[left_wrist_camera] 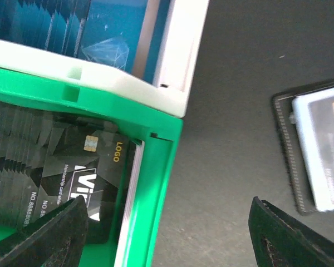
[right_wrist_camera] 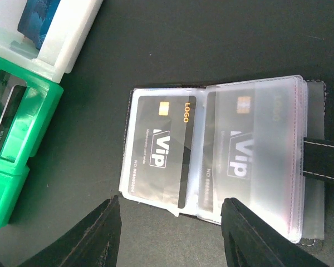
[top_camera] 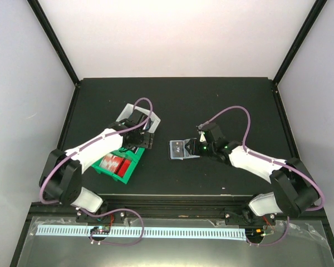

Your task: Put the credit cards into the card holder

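The card holder (right_wrist_camera: 250, 161) lies open flat, with black VIP cards (right_wrist_camera: 162, 150) visible in its clear sleeves. Black cards (left_wrist_camera: 80, 181) also stand in the green box (left_wrist_camera: 156, 183), left of the holder. My left gripper is open above the box's right part, nothing between its fingers. My right gripper hangs at the holder's near edge, fingers apart with nothing seen between them.
A white box (left_wrist_camera: 175, 44) with blue contents adjoins the green box at the back. The green box's front part holds red items (top_camera: 117, 164). The dark tabletop is clear behind and right of the holder.
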